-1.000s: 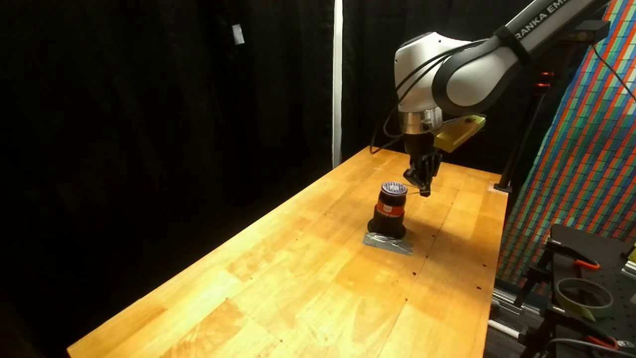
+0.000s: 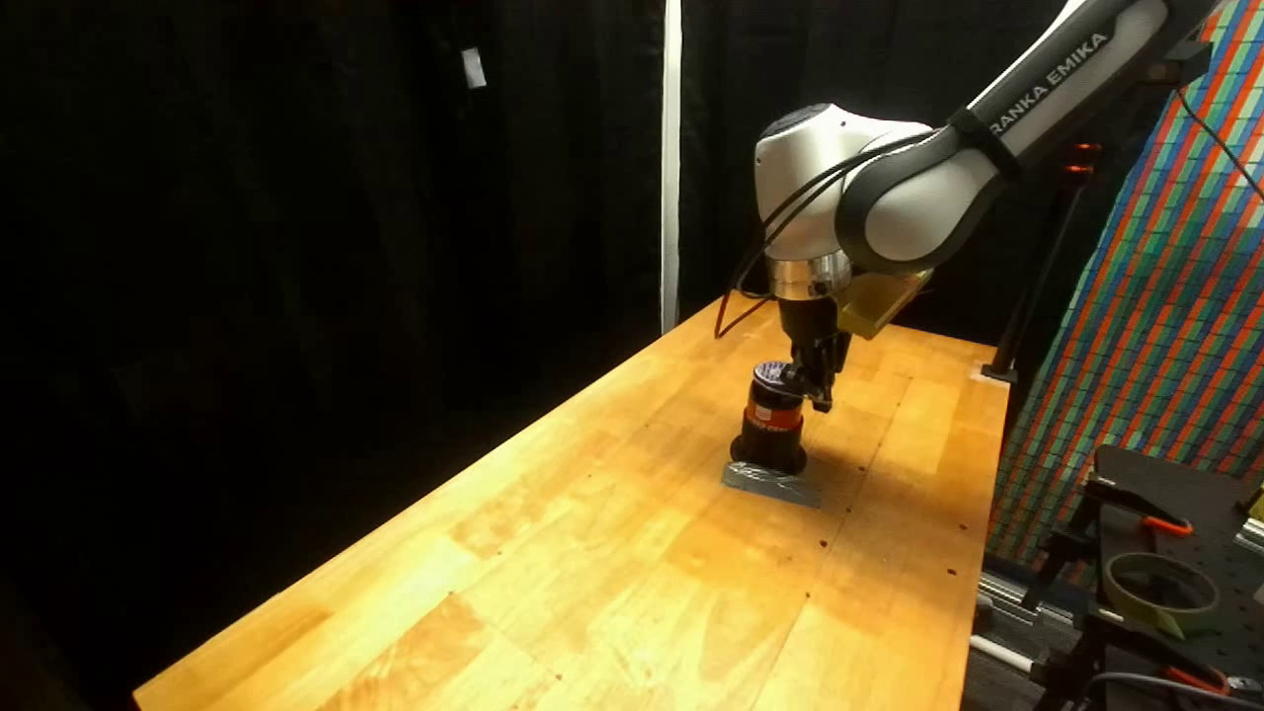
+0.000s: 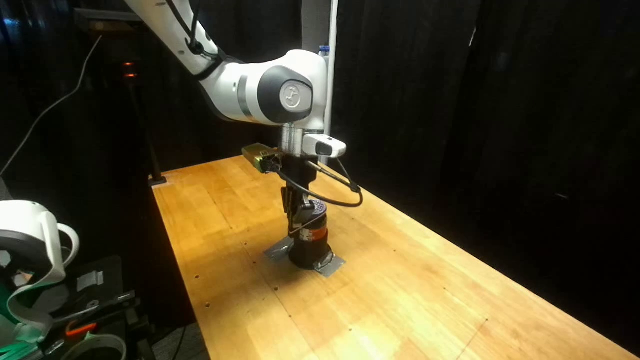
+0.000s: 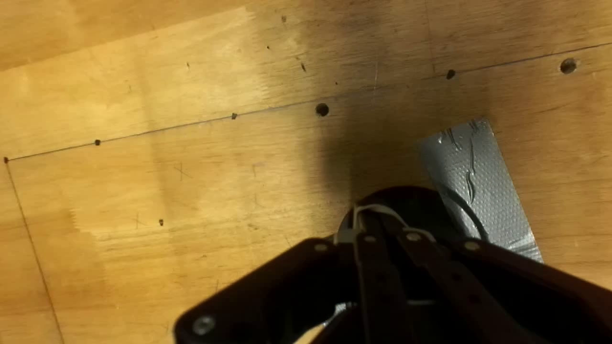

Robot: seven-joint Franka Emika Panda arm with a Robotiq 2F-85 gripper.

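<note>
Upright on the wooden table stands a black canister (image 2: 772,440) with an orange label and a patterned round lid (image 3: 318,207). Its wide base is fixed by strips of grey tape (image 4: 480,186). My gripper (image 2: 821,405) points down right beside the canister's upper part, its fingers shut together. From the fingertips a thin pale cord (image 3: 309,223) slants across the canister's side. In the wrist view, a pale loop (image 4: 379,207) bends round the fingertips over the dark base. Exactly how the cord sits between the fingers is hidden.
The wooden table (image 2: 569,545) is bare around the canister, with small holes and drawn lines. A thin black post (image 2: 1019,302) stands at its far corner. Beyond the edge, a dark side bench (image 2: 1173,521) holds clamps and a tape roll (image 2: 1159,589).
The arm has come down and left in exterior view 1, bringing the gripper from behind the canister to close against it. The cord stretched out to the gripper before. The canister has stayed put.
</note>
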